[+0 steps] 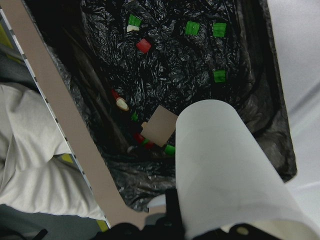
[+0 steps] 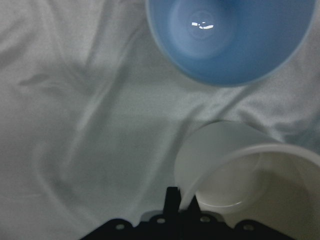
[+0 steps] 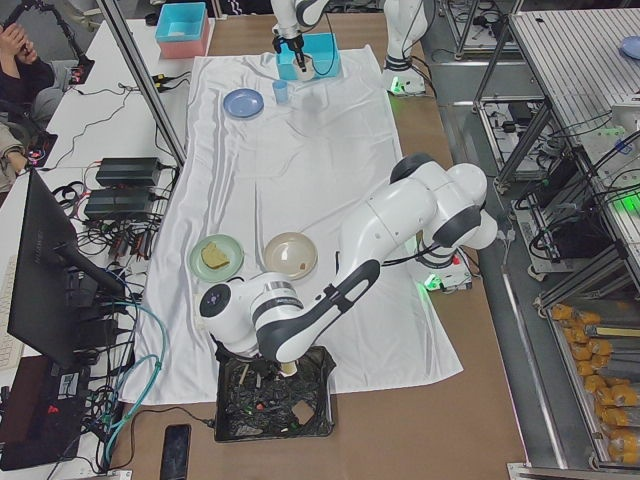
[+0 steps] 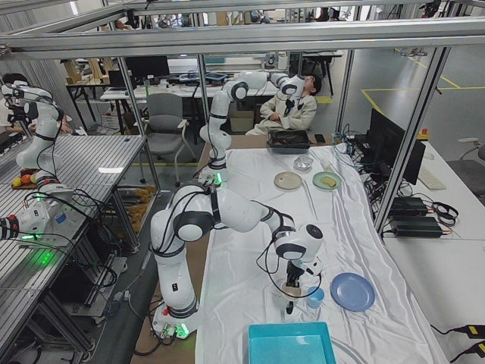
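Observation:
A white cup [image 1: 225, 165] fills the lower right of the left wrist view, with my left gripper shut on it. The cup is over a black bag-lined bin [image 3: 230, 425] that holds green and red scraps and a tan square [image 1: 157, 125]. My right gripper is shut on the rim of another white cup [image 2: 220, 140], beside a blue cup [image 2: 225, 60]. In the camera right view that pair stands near a teal tray [image 4: 289, 341].
A green plate [image 3: 230, 248] with a yellow piece, a beige bowl [image 3: 290, 255] and a blue plate [image 4: 352, 292] lie on the white cloth. A monitor and cables line the left edge.

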